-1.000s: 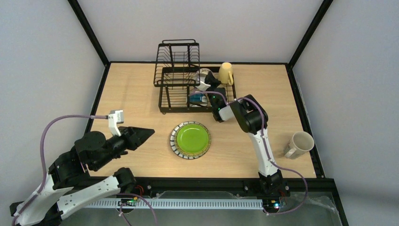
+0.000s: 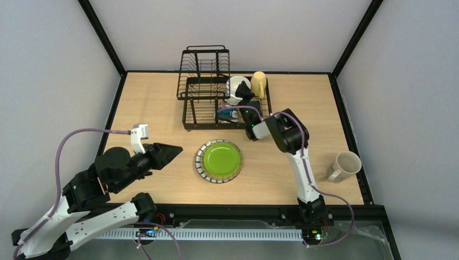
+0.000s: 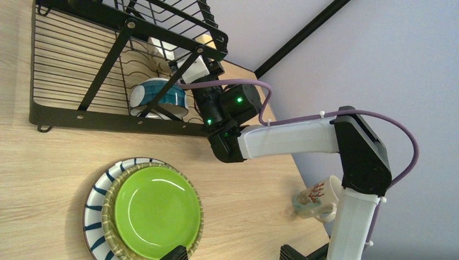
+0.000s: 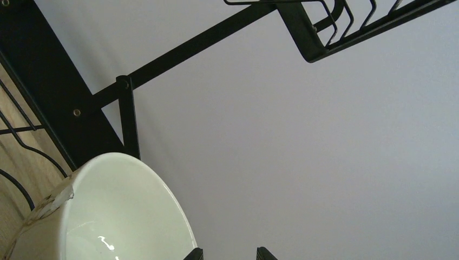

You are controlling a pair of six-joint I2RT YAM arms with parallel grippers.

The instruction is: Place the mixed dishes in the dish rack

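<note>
The black two-tier dish rack (image 2: pixel 214 126) stands at the back of the table. In its right part a white bowl (image 4: pixel 127 211) leans on its side; its rim reaches one fingertip of my right gripper, which is open. Nothing is seen gripped there. A blue-and-white bowl (image 3: pixel 172 97) and an upside-down yellow mug (image 2: pixel 258 84) also sit in the rack. In front lie stacked plates: a green plate (image 2: pixel 222 160) over a woven-rimmed one and a blue-striped white plate (image 3: pixel 94 216). My left gripper hovers open and empty, left of the plates.
A pale mug (image 2: pixel 343 166) with a coral print stands alone at the right edge of the table. The right forearm crosses the rack's front right edge. Bare table lies left of the rack and between plates and mug.
The white bowl has tipped, so that more of its round white inside faces the top view. The left arm has shifted slightly to the right; the right arm is almost still.
</note>
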